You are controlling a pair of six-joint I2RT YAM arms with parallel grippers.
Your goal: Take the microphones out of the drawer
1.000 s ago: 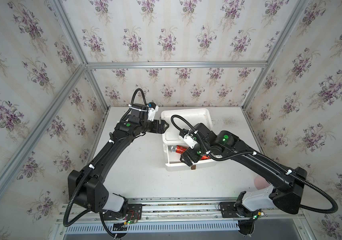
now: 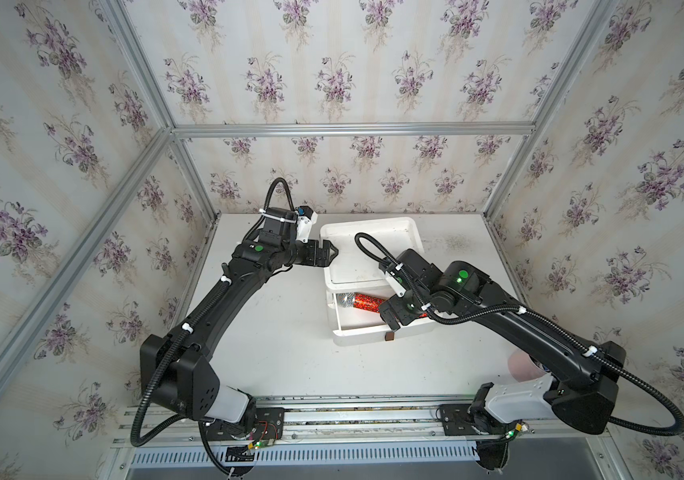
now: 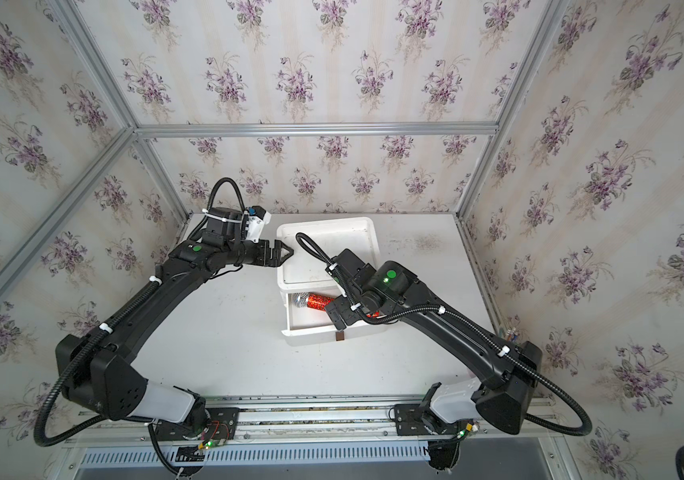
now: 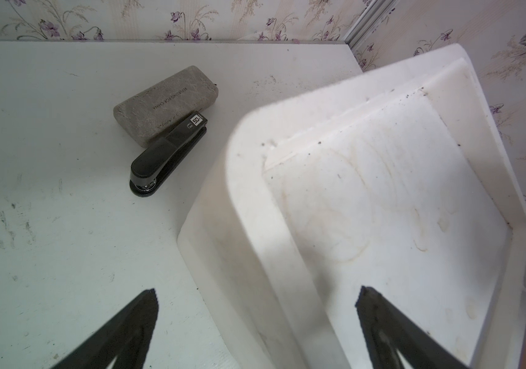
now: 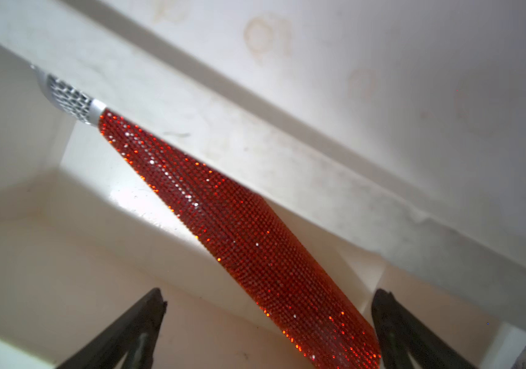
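A microphone with a red glittering handle (image 5: 238,240) and a silver mesh head (image 5: 69,98) lies slantwise inside the pulled-out white drawer (image 5: 90,258). The cabinet's front edge covers part of its upper side in the right wrist view. My right gripper is open over the drawer, the handle's lower end showing between its fingers, nearer the right one; whether they touch cannot be told. In the top left view the right arm hides part of the handle. My left gripper stands open at the cabinet's left side, the side wall showing between its fingers.
The white cabinet (image 2: 369,256) has a raised rim round its top. A grey case (image 4: 164,101) and a black stapler (image 4: 167,153) lie on the table to its left. Bare tabletop (image 2: 294,360) lies in front and to the left.
My right gripper has shifted right along the drawer, uncovering more of the microphone's head end. The drawer and cabinet have shifted very slightly toward the front. My left gripper has hardly moved.
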